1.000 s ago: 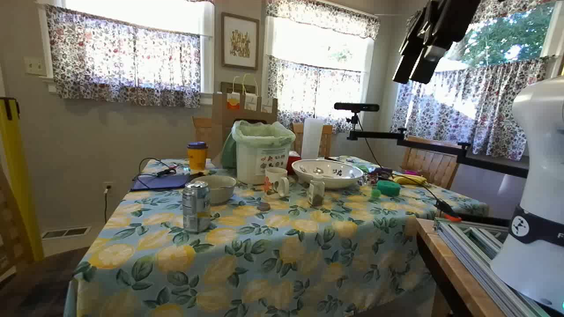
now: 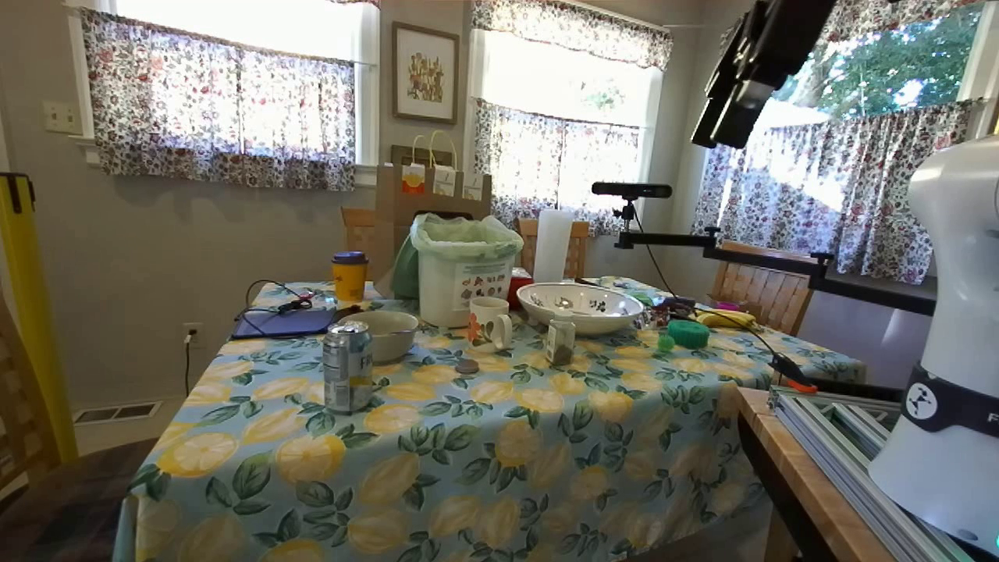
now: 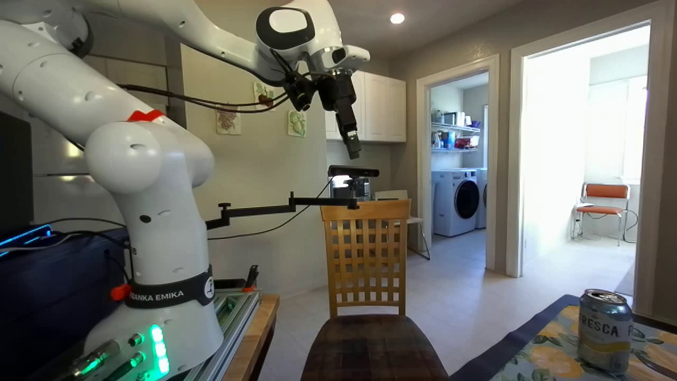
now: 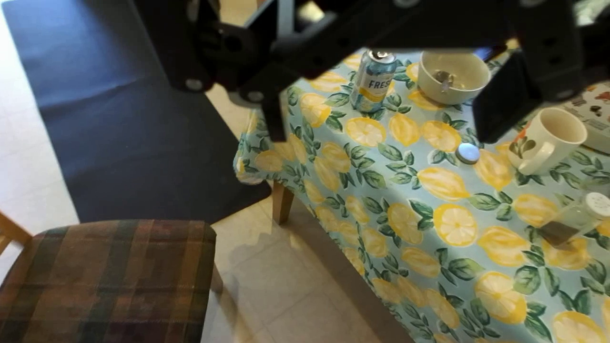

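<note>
My gripper is open and empty, its two black fingers far apart in the wrist view. It hangs high at the upper right of exterior view 1, well above the table and toward the robot's side. On the lemon-print cloth stand a Fresca can (image 4: 372,85), a pale bowl (image 4: 452,80) with something small inside, a mug (image 4: 546,143), a small round lid (image 4: 467,153) and a glass shaker (image 4: 574,220). The can is upright near the table's left end in exterior view 1. None of these things touches the gripper.
A lined white bin (image 2: 459,281) rises mid-table, with a wide patterned bowl (image 2: 581,309) beside it. The yellow cup (image 2: 349,279) is farther back. A camera arm (image 2: 768,257) reaches across the right side. The table's front stretch is clear.
The gripper has shifted slightly left and turned a little in exterior view 1, its fingers now looking closer together from that side. The objects on the table have stayed put.
</note>
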